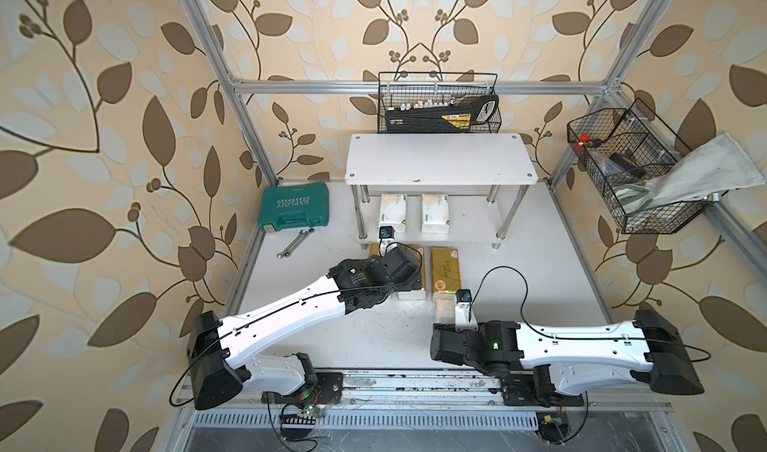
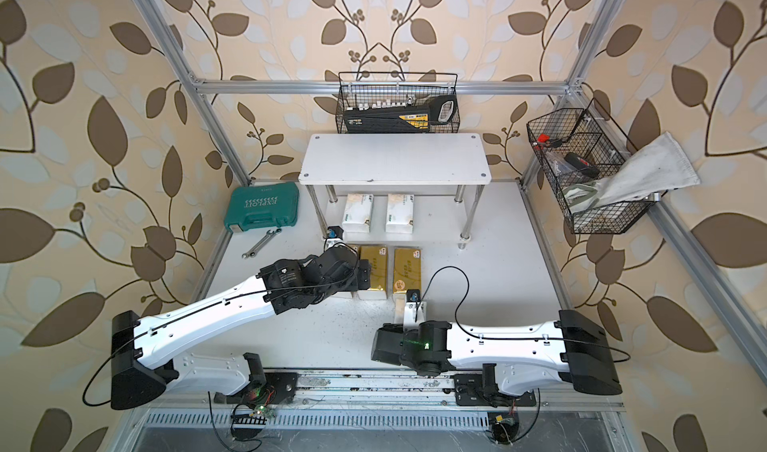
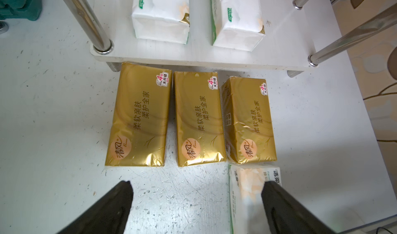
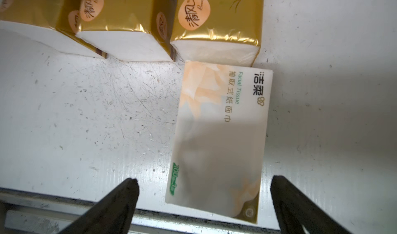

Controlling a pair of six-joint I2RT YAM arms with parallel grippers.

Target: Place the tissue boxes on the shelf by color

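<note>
Two white tissue packs, a left one and a right one, stand on the lower board of the shelf. In front of that board, three gold packs lie in a row on the table: left, middle, right. Another white pack lies flat, close to the right gold pack's near end. My right gripper is open above this white pack, its fingers to either side of it in the right wrist view. My left gripper hangs open over the gold row's near side, holding nothing.
A green tool case and wrenches lie at the left. Shelf legs stand at both sides. The white upper board is bare. Free table lies right of the packs.
</note>
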